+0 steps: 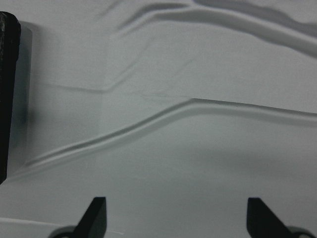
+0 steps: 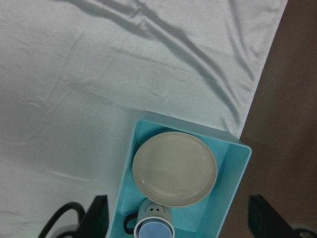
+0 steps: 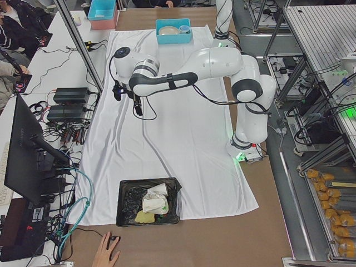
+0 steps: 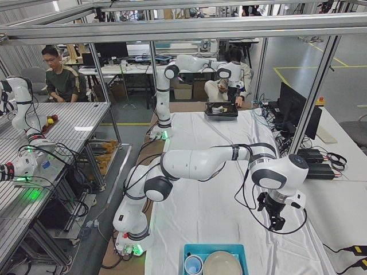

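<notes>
A light blue bin [image 2: 237, 168] holds a round beige plate [image 2: 174, 168] and a smiley mug [image 2: 153, 215]. A black-lined bin [image 3: 128, 217] with crumpled white and yellow items sits at the opposite end of the white cloth [image 3: 183, 128]. In the left wrist view, my left gripper stands open over bare cloth. My right gripper is open above the light blue bin, with nothing held.
The middle of the cloth is clear. A monitor [image 3: 25, 156], power boxes and tangled cables line one long side. A metal frame stands around the table. A person's hand [image 3: 105, 253] rests by the black bin.
</notes>
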